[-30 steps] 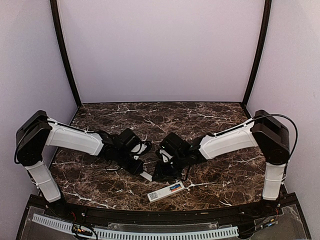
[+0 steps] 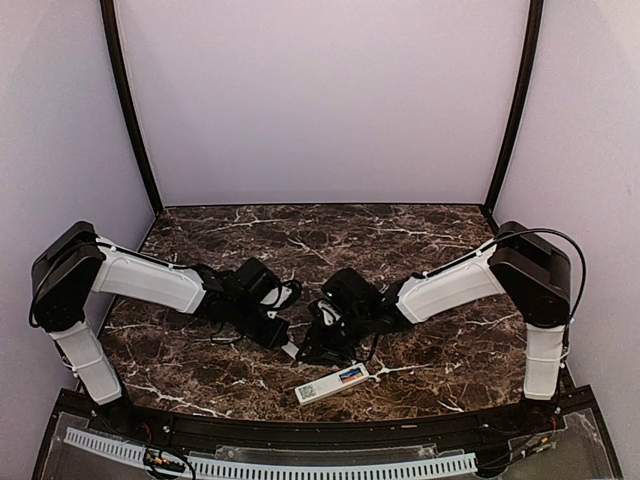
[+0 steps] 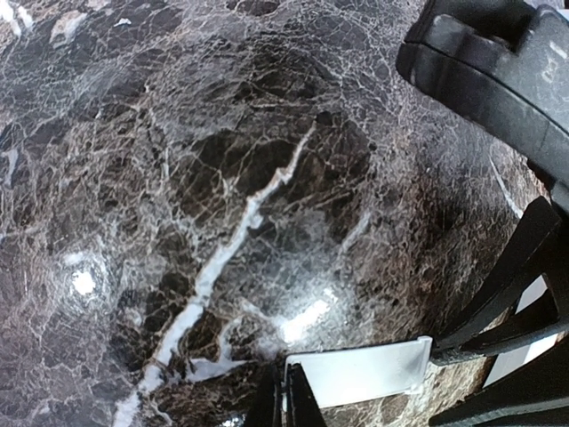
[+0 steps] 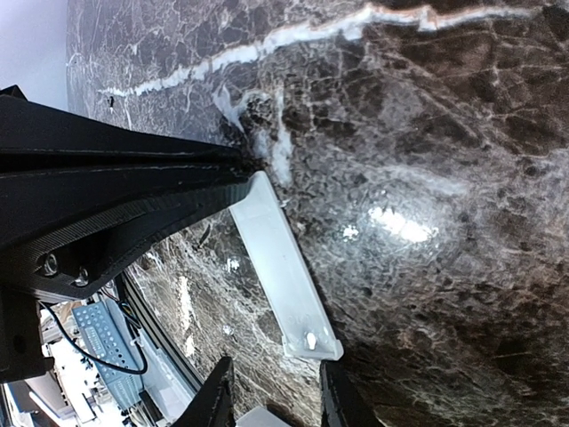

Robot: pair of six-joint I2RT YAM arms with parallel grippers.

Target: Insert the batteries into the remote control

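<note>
A small white plastic piece, likely the remote's battery cover (image 3: 356, 374) (image 4: 280, 267), lies between my grippers, with the white remote (image 2: 332, 383) just below them in the top view. My left gripper (image 2: 280, 338) is shut, its tips at one end of the piece; nothing clearly shows between them. My right gripper (image 2: 318, 350) has its tips apart at the piece's other end, beside it. In the right wrist view the black fingers of the other gripper touch the piece's far end. No batteries can be made out.
Dark marble tabletop (image 2: 220, 380) is clear at the back and on both outer sides of the arms. Pale walls (image 2: 320, 100) enclose it at back and sides. A black rail (image 2: 250, 427) runs along the front edge.
My right arm has shifted very slightly in the top view. My left arm and the remote look unchanged.
</note>
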